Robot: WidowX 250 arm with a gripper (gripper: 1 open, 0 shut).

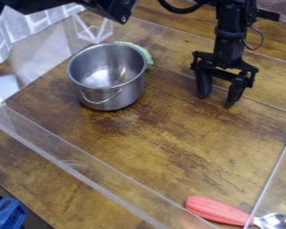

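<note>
The black robot gripper [223,88] hangs at the upper right, low over the wooden table [170,152], its fingers pointing down. Nothing is between them. A steel pot [106,76] with a handle sits upper left of centre. A pale green object [139,51] lies behind the pot, partly hidden by it.
A red-handled metal utensil [224,211] lies at the lower right edge. Clear plastic walls border the table at left and right. A blue object [6,215] is in the bottom left corner. The middle and front of the table are clear.
</note>
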